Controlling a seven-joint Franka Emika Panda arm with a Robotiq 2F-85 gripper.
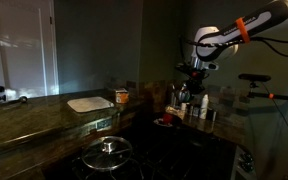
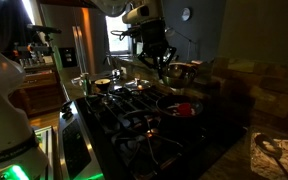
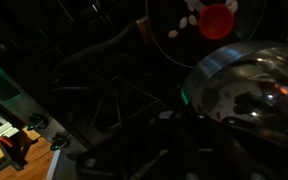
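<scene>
My gripper [image 1: 192, 72] is raised over the stove at the right of exterior view 1. In exterior view 2 its dark fingers point down near a shiny metal vessel [image 2: 181, 73]. Seen from the wrist, the shiny rounded vessel [image 3: 239, 88] fills the right side, close to the gripper. The gripper is shut; the dark image hides whether a rim lies between the fingertips. Beyond it sits a dark pan [image 3: 174, 38] containing a red round item [image 3: 215, 21] and several pale pieces.
A glass-lidded pan [image 1: 107, 153] stands at the stove's near left. On the counter are a pale board [image 1: 90, 104] and an orange-and-white tub [image 1: 122, 96]. Several bottles [image 1: 204, 106] stand at the back right. The black stovetop [image 2: 114, 130] has bare grates.
</scene>
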